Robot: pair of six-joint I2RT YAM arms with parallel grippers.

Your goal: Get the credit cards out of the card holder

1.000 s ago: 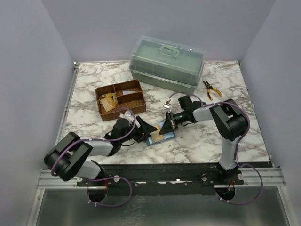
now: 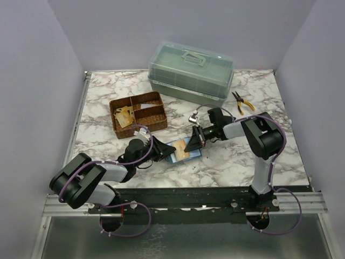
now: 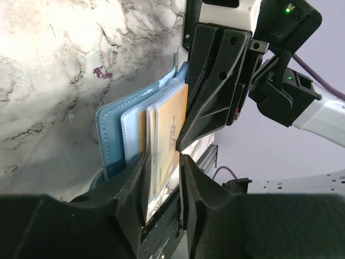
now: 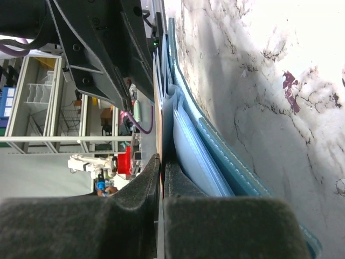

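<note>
The blue card holder (image 2: 194,152) lies between my grippers, with several cards (image 3: 166,129) in blue and tan showing in it. My left gripper is at one end, fingers part open beside the cards' edges; whether anything is between them is unclear. My right gripper (image 2: 198,141) is shut at the other end; in the right wrist view its fingertips meet at the layered edge of the holder, and I cannot tell what, if anything, they pinch.
A divided wicker basket (image 2: 152,121) with cards stands at back left, a large lidded box (image 2: 191,73) at the back, pliers (image 2: 245,103) at back right. The front table is mostly clear.
My left gripper has drawn back slightly to the left, uncovering more of the holder. My right gripper and the holder have shifted slightly.
</note>
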